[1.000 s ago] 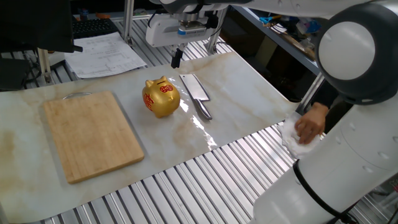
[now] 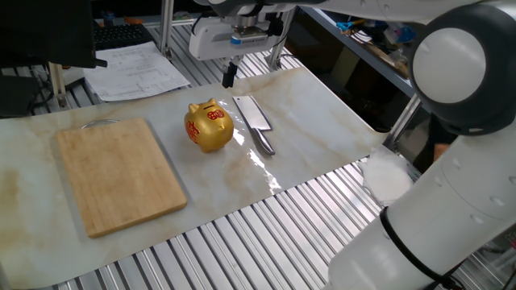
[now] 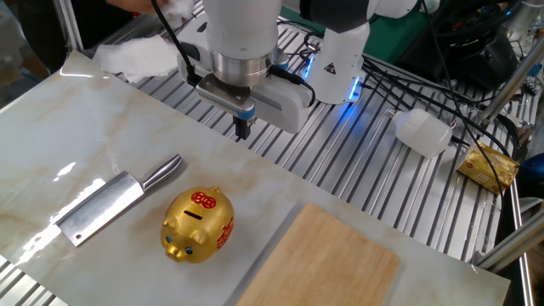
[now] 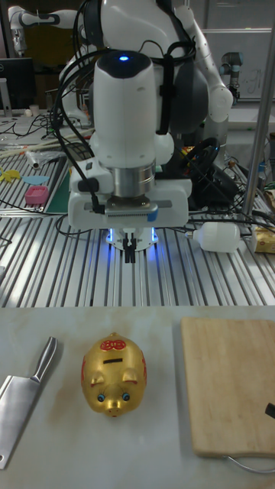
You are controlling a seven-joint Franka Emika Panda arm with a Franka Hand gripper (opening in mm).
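A gold piggy bank [image 2: 210,126] with red markings and a slot in its back stands upright on the marbled mat. A cleaver [image 3: 106,202] lies flat beside it, blade and metal handle in full view. On the pig's other side rests a wooden cutting board [image 2: 121,177] with a metal loop at one end. My gripper [image 4: 130,249] hangs in the air, pointing down, clear of all three. Its dark fingers [image 3: 242,129] are together, and nothing shows between them.
A crumpled white cloth [image 2: 389,176] lies at the mat's corner near my arm. Papers [image 2: 133,72] lie past the opposite edge. A white bulb-shaped thing [image 3: 422,132] and a gold box [image 3: 488,167] sit on the slatted metal table [image 3: 374,183]. Bare mat surrounds the pig.
A person's hand has drawn back from the white cloth and is now mostly hidden behind my arm. My gripper, the pig, the cleaver and the board have not moved.
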